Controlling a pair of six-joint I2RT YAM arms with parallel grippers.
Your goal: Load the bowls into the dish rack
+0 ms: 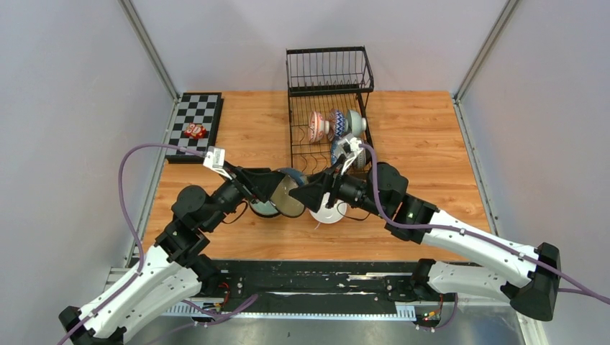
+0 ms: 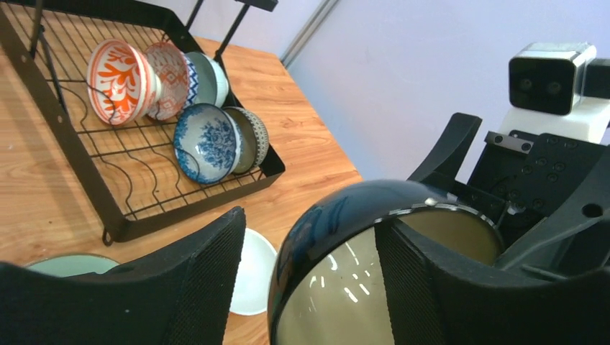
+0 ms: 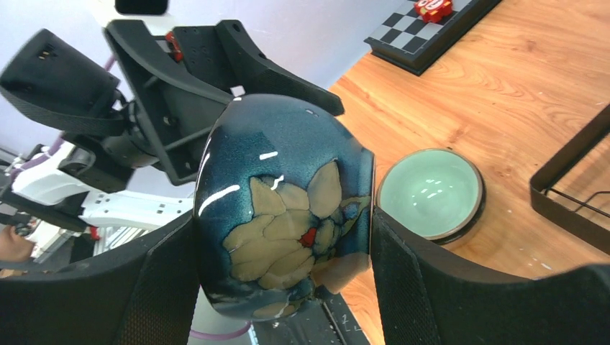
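A dark teal bowl with cream inside (image 1: pixel 286 201) is in the air between my left gripper (image 1: pixel 272 183) and my right gripper (image 1: pixel 302 190). Its flowered outside fills the space between the right fingers; in the left wrist view its rim crosses between the left fingers. Whether either gripper is tight on it is unclear. The dish rack (image 1: pixel 291 129) holds several patterned bowls, including an orange-white one (image 2: pixel 115 80) and a blue-white one (image 2: pixel 203 144). A green bowl (image 3: pixel 429 192) and a white bowl (image 2: pixel 248 266) rest on the table below.
A chessboard (image 1: pixel 187 111) with a red object (image 1: pixel 196 131) on it lies at the back left. Bare table (image 1: pixel 410 129) shows right of the rack. The two arms meet over the front middle of the table.
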